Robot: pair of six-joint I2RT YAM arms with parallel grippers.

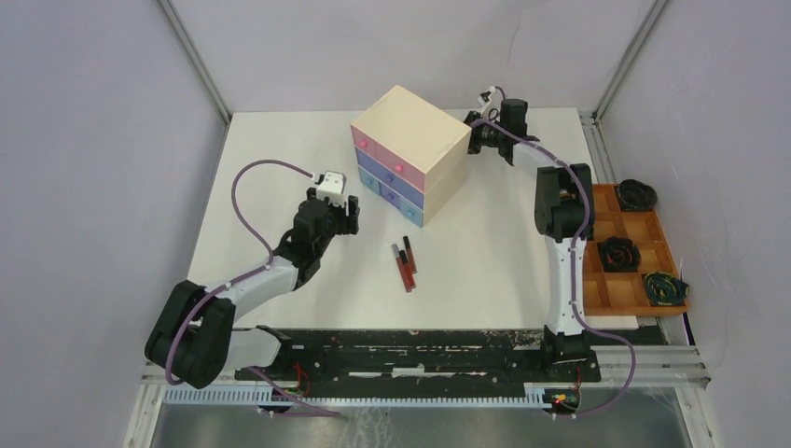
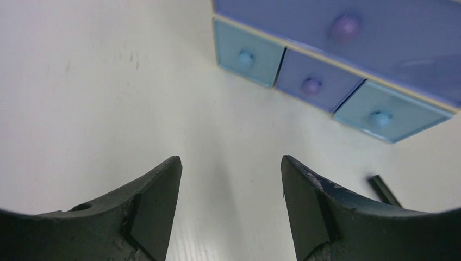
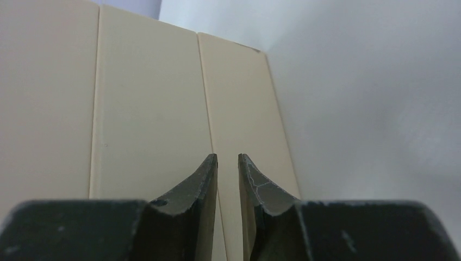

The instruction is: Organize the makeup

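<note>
A drawer box (image 1: pixel 410 135) with pink, purple and blue drawer fronts stands at the back of the table, turned at an angle. All its drawers look shut. Several red lip pencils or tubes with dark and grey caps (image 1: pixel 405 266) lie in front of it; one dark cap (image 2: pixel 384 189) shows in the left wrist view. To the left of the box my left gripper is open and empty, clear of the drawer knobs. My right gripper is beside the box's plain side, its fingers parted a little, with nothing visible between them.
A wooden compartment tray (image 1: pixel 611 285) with dark coiled items (image 1: pixel 618 254) sits along the right edge. The table (image 1: pixel 494 261) is bare at the left.
</note>
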